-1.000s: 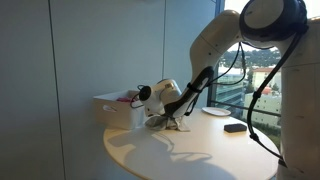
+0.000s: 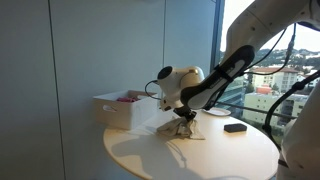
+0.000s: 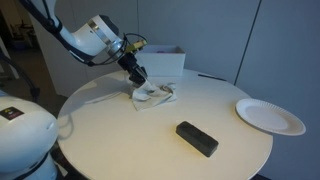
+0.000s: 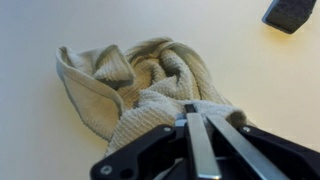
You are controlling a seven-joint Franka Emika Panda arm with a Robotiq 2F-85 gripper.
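A crumpled beige towel (image 4: 165, 85) lies on the round white table (image 2: 160, 155), bunched into folds. In the wrist view my gripper reaches into its near edge, fingers together, with cloth gathered around the fingertips. Exterior view 1 has the gripper (image 2: 184, 112) low over the table, the towel (image 2: 178, 130) rising in a peak to it. From the other side, the towel (image 3: 155, 96) spreads from beneath the gripper (image 3: 139, 80) toward the table's middle. The exact pinch between the fingers is hidden by the folds.
A white box (image 2: 120, 112) with reddish contents stands at the table's far left edge. A dark block (image 3: 197, 138) and a white plate (image 3: 270, 116) occupy the other side. Bare tabletop lies in front of the towel.
The gripper has moved rightward, away from the box, in exterior view 1. The towel has shifted the same way with it and its folds have changed shape. The box and block are unmoved.
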